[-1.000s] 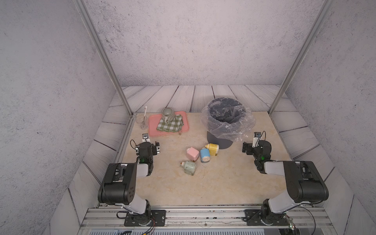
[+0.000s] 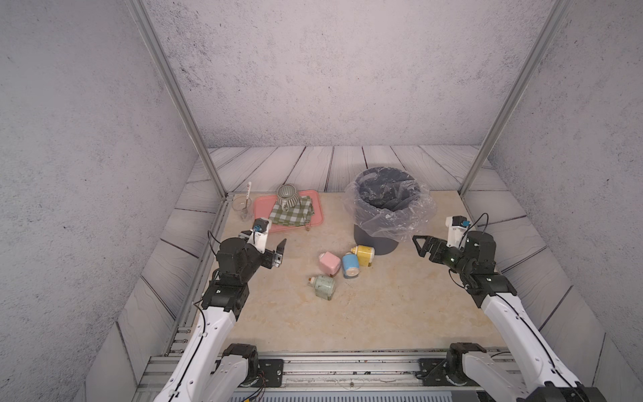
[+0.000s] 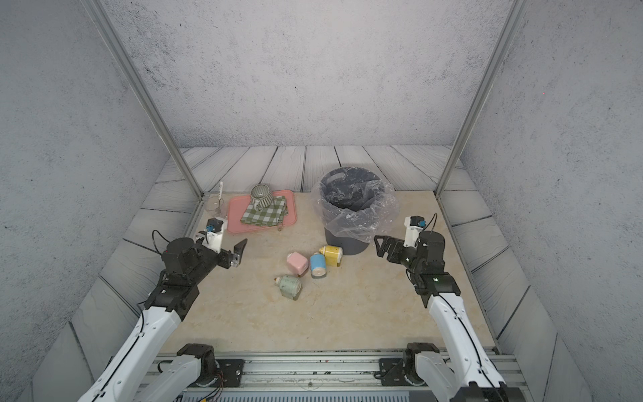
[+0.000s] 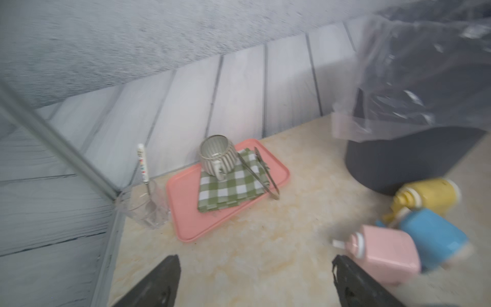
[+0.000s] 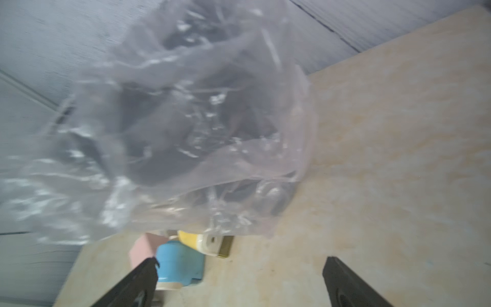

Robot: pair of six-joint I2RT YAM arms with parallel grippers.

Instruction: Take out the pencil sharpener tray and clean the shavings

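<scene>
A grey bin (image 2: 375, 238) lined with a clear bag stands at the back right. In front of it lie several small bottle-shaped items: pink (image 2: 329, 264), blue (image 2: 350, 266), yellow (image 2: 363, 255) and pale green (image 2: 323, 286). I cannot tell whether one is the pencil sharpener. My left gripper (image 2: 263, 248) hangs over the table's left side, in front of a pink tray (image 4: 189, 225), its fingers apart and empty. My right gripper (image 2: 423, 245) is beside the bin, open and empty, with the bag ahead of it in the right wrist view.
The pink tray holds a checked cloth (image 2: 292, 215), a ribbed cup (image 2: 288, 196) and tong-like utensils. Left of it stands a clear container (image 2: 241, 209) with a pen-like stick. The front and right of the table are mostly clear.
Both arms have changed pose, their wrists turning and their forearms straightening out toward the front. The things on the table have not moved.
</scene>
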